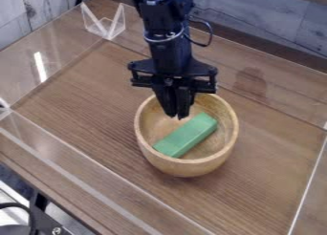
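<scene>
A round wooden bowl [149, 153] sits in the middle of the table, with a green oblong block [186, 135] lying flat inside it at a slant. My black gripper [174, 101] points straight down over the back part of the bowl, above and behind the block, not holding it. Whether its fingers are open or shut is hard to tell from this view.
Bare wooden table [71, 124] surrounds the bowl, with free room left, right and in front. Clear thin pieces stand near the upper left edge. A dark object lies at the bottom left corner.
</scene>
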